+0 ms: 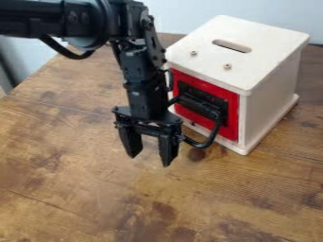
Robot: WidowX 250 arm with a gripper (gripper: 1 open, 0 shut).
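My black gripper [149, 146] hangs open above the wooden table, its two fingers pointing down with nothing between them. It is in front and to the left of a pale wooden box [265, 71], which has a slot and two small knobs on its top. The box's front face carries a red panel [229, 138] with a dark fitting, partly hidden behind my arm and a black cable.
The bare wooden table [139, 203] is clear across the front and left. A white wall stands behind the table at the back.
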